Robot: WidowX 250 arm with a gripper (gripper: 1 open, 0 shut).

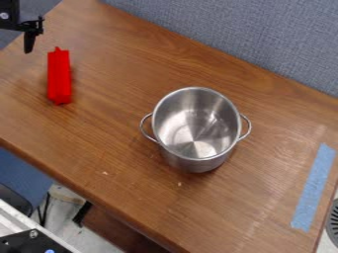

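Note:
My gripper (30, 42) is at the top left edge of the view, mostly cut off, its dark tip pointing down; its fingers are too small to see clearly, and nothing shows held in it. Just below and right of it a long red object (59, 77) lies on the wooden table (145, 49). An empty steel pot (196, 128) with two side handles stands right of centre.
A strip of blue tape (311, 188) runs along the table's right part. A round metal item (333, 222) is cut off at the right edge. Cables and hardware sit off the table at lower left. The table's back area is clear.

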